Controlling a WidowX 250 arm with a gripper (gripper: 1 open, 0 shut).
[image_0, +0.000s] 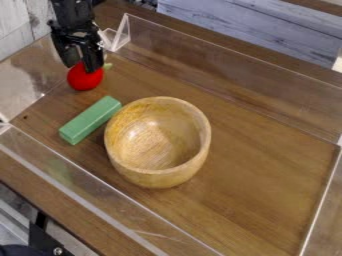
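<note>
The black gripper (83, 54) hangs at the upper left, right over a red tomato-like object (86, 78), its fingertips at or very near the top of it; whether they touch cannot be told. A green block (90, 120) lies below that, left of a large wooden bowl (156, 157), which is empty.
Clear plastic walls (305, 230) edge the wooden table (267, 160). The left wall is close to the gripper and the red object. The right of the table is clear.
</note>
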